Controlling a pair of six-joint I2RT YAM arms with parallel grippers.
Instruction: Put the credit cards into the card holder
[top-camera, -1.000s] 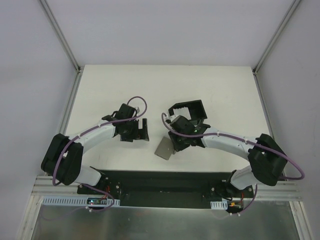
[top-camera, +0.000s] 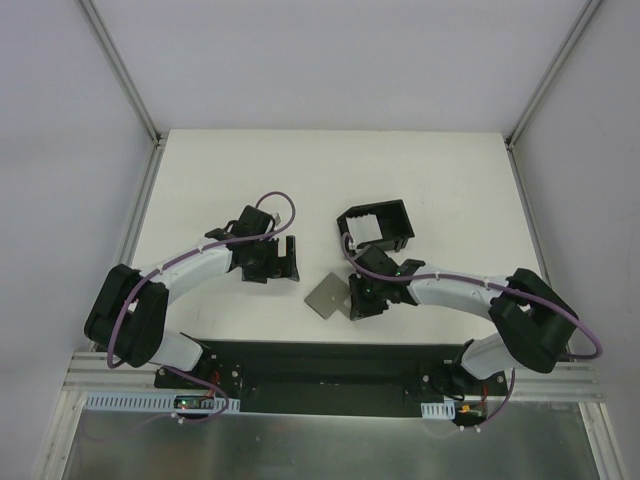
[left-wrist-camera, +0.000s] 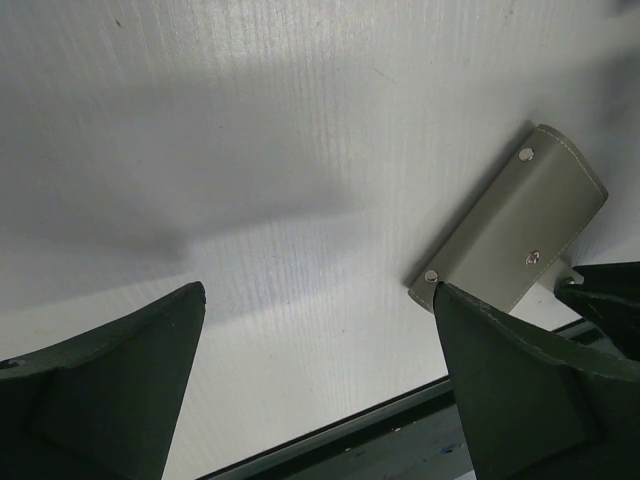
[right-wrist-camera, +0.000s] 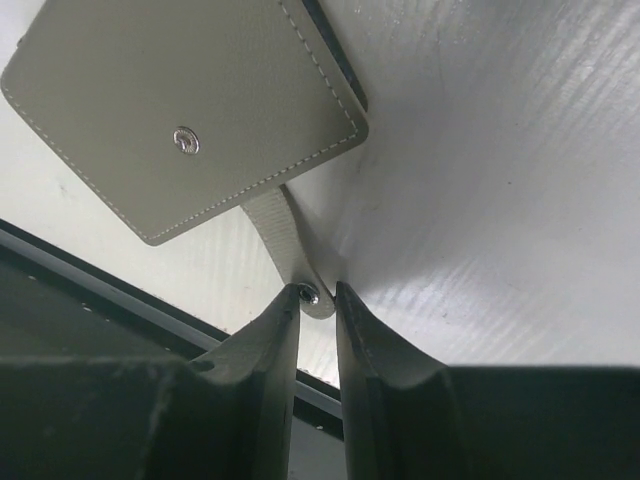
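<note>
The grey-green card holder (top-camera: 327, 296) lies flat near the table's front edge, its stitched face and a metal snap up. From one side of it sticks out a short strap (right-wrist-camera: 275, 228) with a stud at its tip. My right gripper is at that tip, its fingers a narrow gap apart; whether they grip the strap cannot be made out. Over bare table, left of the card holder (left-wrist-camera: 515, 220), my left gripper stands wide open and empty. No credit card shows clearly.
A black open box (top-camera: 398, 222) with a flat white piece (top-camera: 364, 229) in it stands behind the right gripper. Along the front runs the dark table edge (top-camera: 300, 355). The back of the table is clear.
My right gripper has moved a little toward the front edge, along the card holder's side. The holder has turned slightly. My left arm has hardly moved.
</note>
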